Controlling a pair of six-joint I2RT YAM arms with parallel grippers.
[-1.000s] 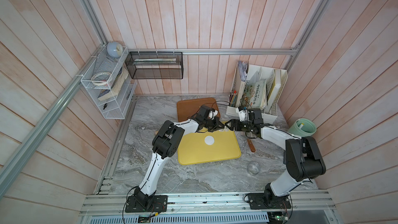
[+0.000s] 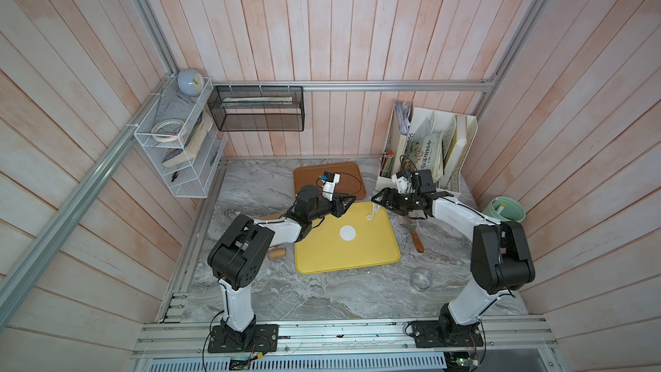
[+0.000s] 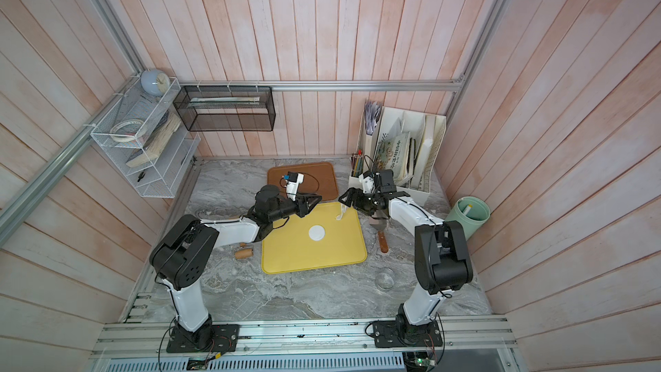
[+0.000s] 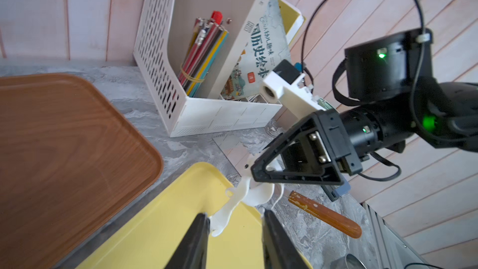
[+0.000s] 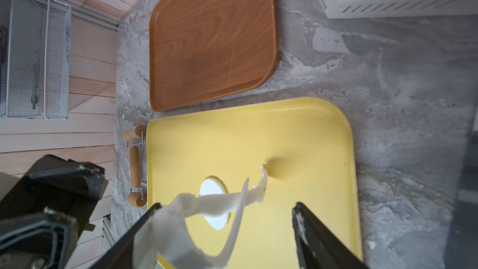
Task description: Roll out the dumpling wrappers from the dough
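A flat white dough disc (image 2: pixel 347 233) lies on the yellow tray (image 5: pixel 318 119). Stretched strands of dough (image 5: pixel 214 201) cling to one finger of my right gripper, which stands open with its other finger (image 5: pixel 313 234) bare. In the left wrist view this dough (image 4: pixel 230 207) dangles from the right gripper over the tray's far right corner. My left gripper is part open above the tray, its fingers apart and nothing held between them. A wooden rolling pin (image 5: pixel 135 167) lies beside the tray's left edge, mostly hidden by the left arm in the top left view.
Behind the yellow tray is an empty brown tray (image 2: pixel 303 172). A white file rack (image 4: pixel 224 114) stands at the back right. Right of the tray lie a wooden-handled blade (image 2: pixel 417 241) and a clear glass bowl (image 2: pixel 420 278). The counter in front is clear.
My left gripper has drawn back leftward from the right one, and its arm has swung left. Dough now hangs visibly from it.
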